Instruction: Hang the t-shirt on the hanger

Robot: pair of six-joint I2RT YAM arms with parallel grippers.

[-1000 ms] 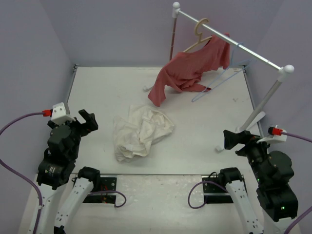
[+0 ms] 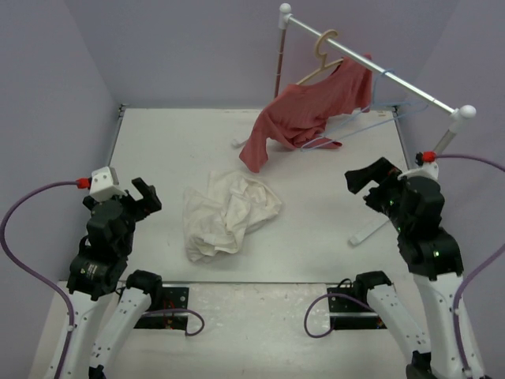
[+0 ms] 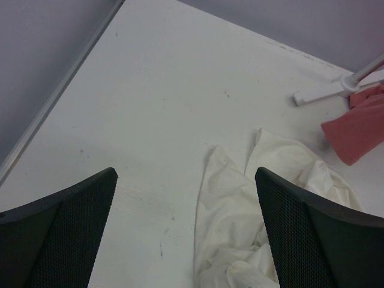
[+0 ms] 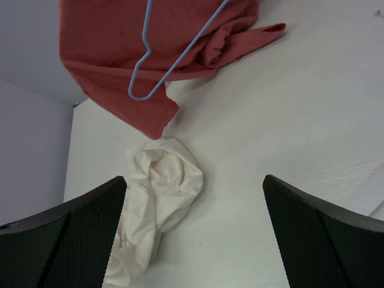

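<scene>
A crumpled cream t-shirt (image 2: 229,213) lies in the middle of the table. From the white rail at the back right hangs an empty blue hanger (image 2: 355,122), in front of a red shirt (image 2: 316,103) on a beige hanger (image 2: 322,67). My left gripper (image 2: 120,197) stands open to the left of the cream shirt, its fingers (image 3: 60,234) apart with only table and shirt beyond them. Over on the right, below the rail's near end, my right gripper (image 2: 363,185) is open too, with nothing between its fingers.
The rail (image 2: 402,83) slants across the back right, its near post and white foot (image 2: 369,229) close to my right arm. Bare table (image 2: 158,146) shows at the back left, and more between the cream shirt and my right gripper.
My right arm has moved forward, towards the rail. The blue hanger has swung slightly. My left gripper has shifted a little; the cream shirt lies as before.
</scene>
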